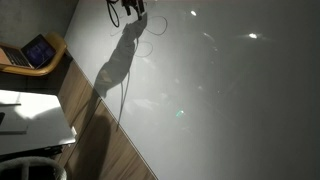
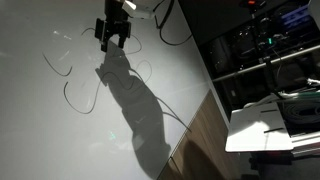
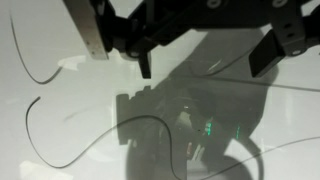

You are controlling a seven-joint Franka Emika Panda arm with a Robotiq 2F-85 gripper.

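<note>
In the wrist view, my gripper stands open above a pale, glossy table, with nothing held between its fingers. A thin dark cord [image 3: 100, 129] lies in a wavy curve on the surface below, apart from the fingers. The gripper [image 2: 111, 43] is near the top in exterior view 2, with pieces of the cord [image 2: 68, 98] to its lower left. In exterior view 1, only the end of the gripper [image 1: 134, 11] shows at the top edge.
The white table [image 1: 220, 100] is mostly bare, with a large arm shadow and bright reflections. Beyond its edge is wood flooring [image 1: 110, 140]. A laptop [image 1: 38, 50] rests on a chair, and a white side table [image 1: 35, 125] stands nearby.
</note>
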